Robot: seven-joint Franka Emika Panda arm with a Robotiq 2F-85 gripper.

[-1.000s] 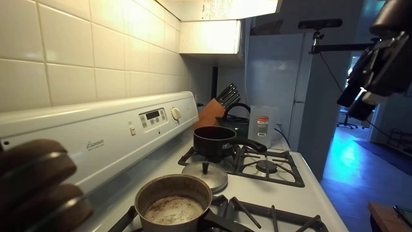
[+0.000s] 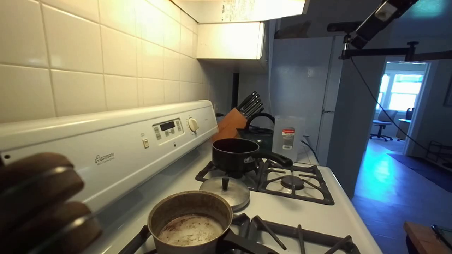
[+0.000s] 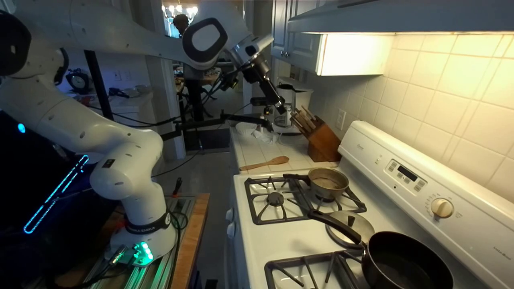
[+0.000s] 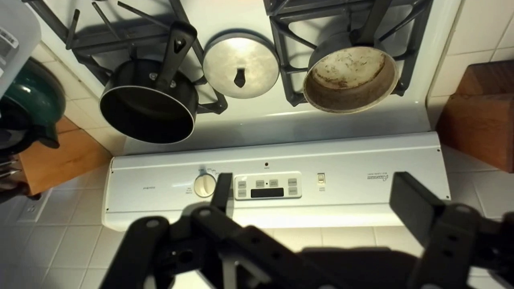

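Note:
High over the stove, my gripper stands open, its two dark fingers wide apart with only air between them. On the stovetop a metal lid with a black knob (image 4: 241,67) lies flat between two pots. The black pot (image 4: 139,113) sits empty on a grate, near the knife block and kettle in exterior view 1. An old grey-brown pot (image 4: 354,72), stained inside, rests on the other rear grate. In exterior view 2 the gripper (image 3: 280,108) hangs in the air well above the counter and stove, touching nothing.
Behind the burners rises the control panel (image 2: 169,131). A knife block (image 3: 323,142) stands on the counter, with a wooden spoon (image 3: 267,163) lying nearby. The green kettle (image 2: 257,131) and a clear container (image 2: 288,137) fill the far corner. The front burners are bare.
In exterior view 1 my gripper has risen from the right side toward the upper right edge and turned. Pots and lid have stayed put.

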